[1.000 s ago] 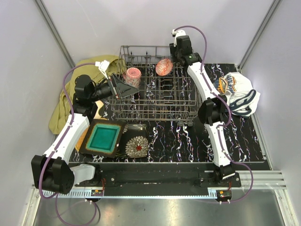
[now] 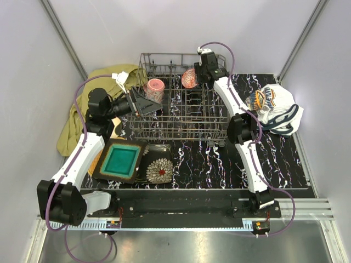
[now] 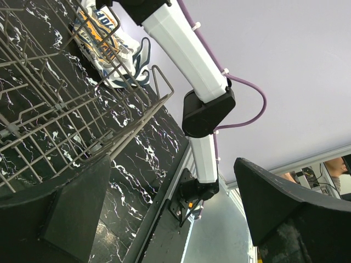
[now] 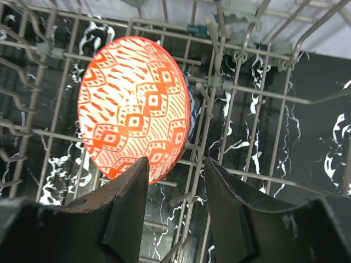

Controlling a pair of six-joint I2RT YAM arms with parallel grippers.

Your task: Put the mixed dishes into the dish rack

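Observation:
A red-and-white patterned bowl [image 4: 131,104] sits tilted in the rack's back middle [image 2: 175,120]. My right gripper is just over its lower right rim, fingers part open; I cannot tell if they touch it. A pink patterned cup [image 2: 155,89] stands in the rack's back left. My left gripper [image 2: 142,105] hangs open over the left side of the rack, nothing between its fingers. Square dishes, one green-centred [image 2: 119,161] and one with a flower pattern [image 2: 160,171], lie on the counter at front left.
An olive cloth [image 2: 75,126] lies at left, a white patterned cloth [image 2: 282,112] at right. Bare marble counter [image 2: 197,170] shows in front of the rack. Walls enclose the back and sides.
My right arm has moved slightly left and down toward the patterned bowl. The left arm and the dishes are nearly unchanged.

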